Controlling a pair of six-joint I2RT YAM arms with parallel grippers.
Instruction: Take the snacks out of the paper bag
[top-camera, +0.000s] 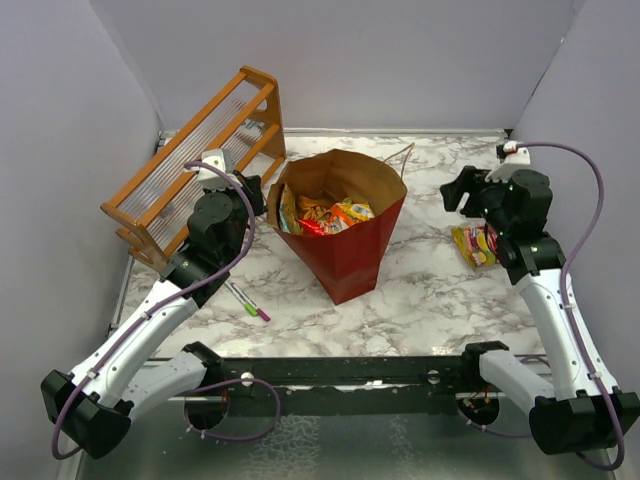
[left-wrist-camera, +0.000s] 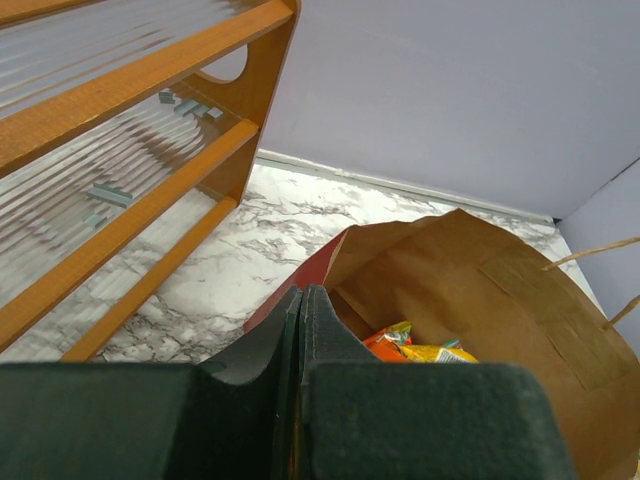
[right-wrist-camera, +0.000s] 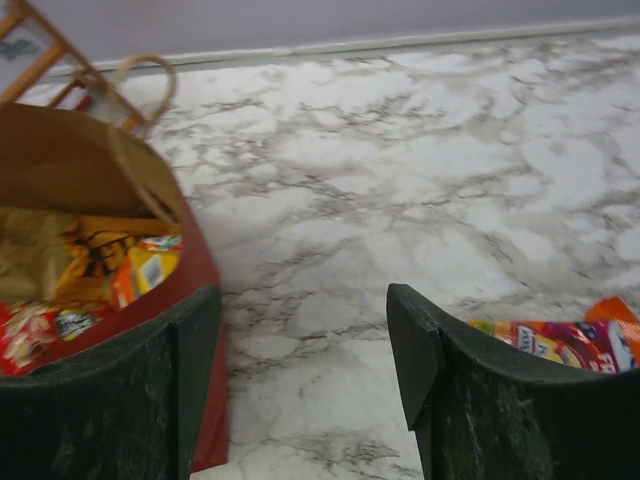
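Observation:
In the middle of the table stands the red paper bag (top-camera: 353, 268), its brown mouth open. Several colourful snack packs (top-camera: 325, 214) lie inside it; orange and yellow ones show in both wrist views. At the bag's left rim is my left gripper (top-camera: 265, 193), shut; in the left wrist view its fingers (left-wrist-camera: 290, 320) meet in front of the rim, and I cannot tell whether they touch it. To the right of the bag, apart from it, hovers my right gripper (top-camera: 449, 200), open and empty (right-wrist-camera: 305, 295). A yellow and red snack pack (top-camera: 473, 246) lies on the table beneath the right arm.
A wooden rack (top-camera: 200, 155) with clear panels stands at the back left, close to the left gripper. Two marker pens (top-camera: 246, 301) lie left of the bag. Bare marble table (top-camera: 450, 310) spreads out on the right and in front.

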